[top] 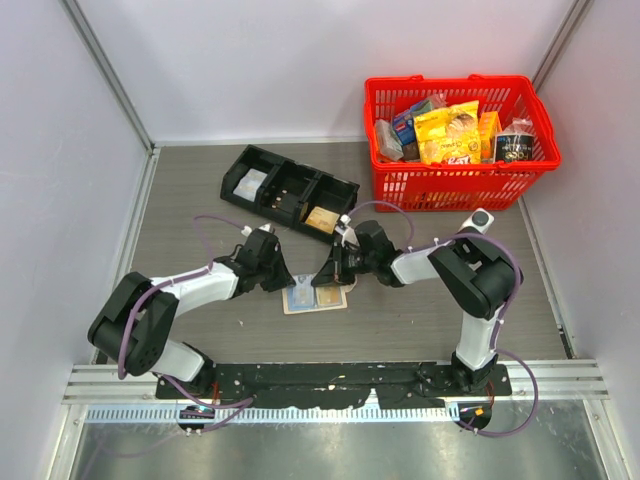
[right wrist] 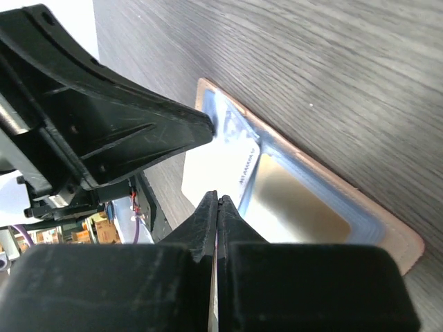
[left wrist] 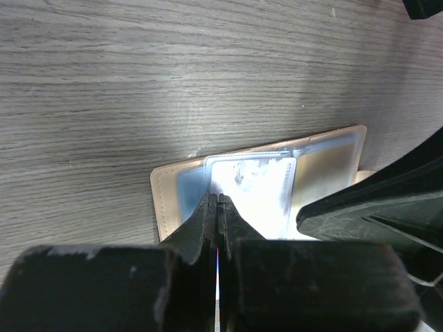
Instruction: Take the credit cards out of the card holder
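The open card holder (top: 314,304), tan-edged with clear blue-tinted pockets, lies flat on the table between both grippers. A white card (left wrist: 252,187) sits in one pocket; a tan card (right wrist: 294,200) shows in the other. My left gripper is shut, its tips over the white card's edge, with nothing seen between them. My right gripper is shut too, its tips low over the holder near the middle, nothing showing between them.
A black compartment tray (top: 270,210) with cards inside lies behind the holder. A red basket (top: 462,187) of snacks stands at back right. The table in front of the holder and to the sides is mostly clear.
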